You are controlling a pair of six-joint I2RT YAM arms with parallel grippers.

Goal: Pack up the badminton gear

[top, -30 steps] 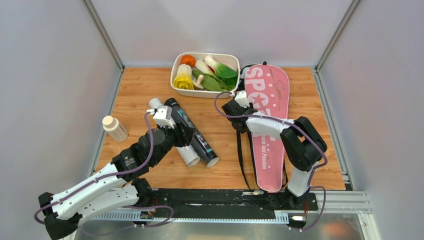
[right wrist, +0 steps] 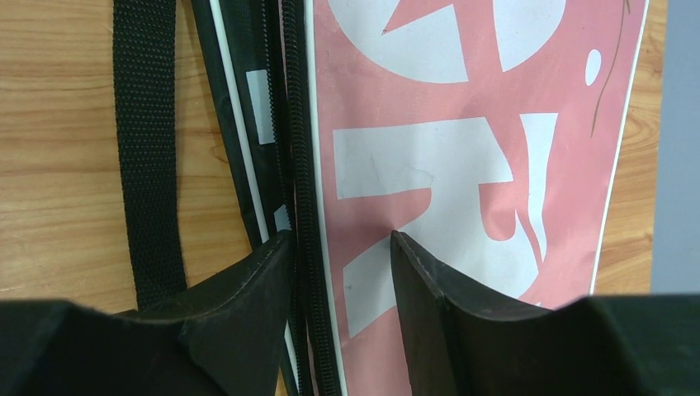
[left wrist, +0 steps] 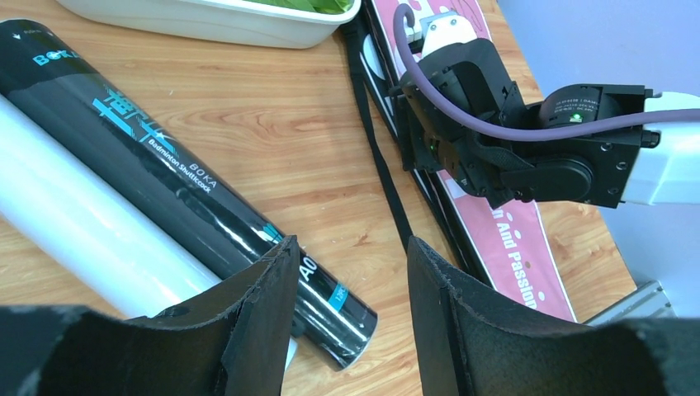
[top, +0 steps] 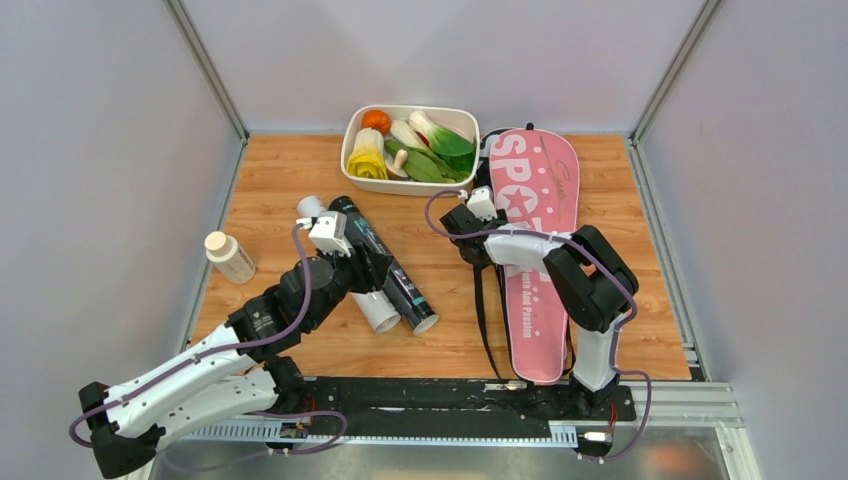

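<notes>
A pink badminton bag with black zipped edge and strap lies along the table's right side. My right gripper stands open over the bag's zipped left edge. In the left wrist view, a black shuttlecock tube lies diagonally beside a white tube. My left gripper is open above the lower end of these tubes, nothing seen between its fingers.
A white tub of vegetables stands at the back. A white bottle stands at the left. Table space is clear between the tubes and the bag.
The right arm has shifted slightly, its elbow and wrist moving a little toward the left and front. The left arm is nearly unchanged.
</notes>
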